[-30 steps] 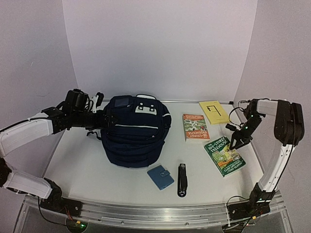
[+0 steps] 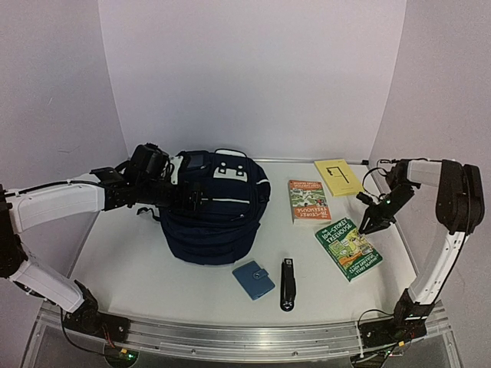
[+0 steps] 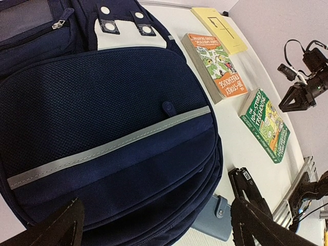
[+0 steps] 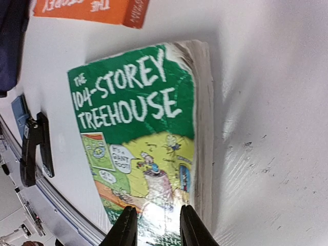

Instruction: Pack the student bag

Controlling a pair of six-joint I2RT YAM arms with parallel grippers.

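A navy backpack [image 2: 211,230] fills the left middle of the table. My left gripper [image 2: 188,195] hangs over its front; its fingers look apart in the left wrist view, with the bag below. The green 104-Storey Treehouse book [image 2: 347,249] [image 4: 133,123] lies at the right, with my right gripper just above its right edge, fingers parted and nothing seen held. An orange treehouse book [image 2: 309,201], a yellow booklet [image 2: 337,177], a blue wallet [image 2: 253,280] and a black stapler-like item [image 2: 288,284] lie apart on the table.
The white table [image 2: 123,268] is clear at the left and between the bag and books. Walls bound it at the back and sides, with a metal rail [image 2: 230,334] along the front.
My left arm has moved right, further over the backpack. The green book has shifted slightly left, and my right gripper has moved slightly with it and now sits at its right edge.
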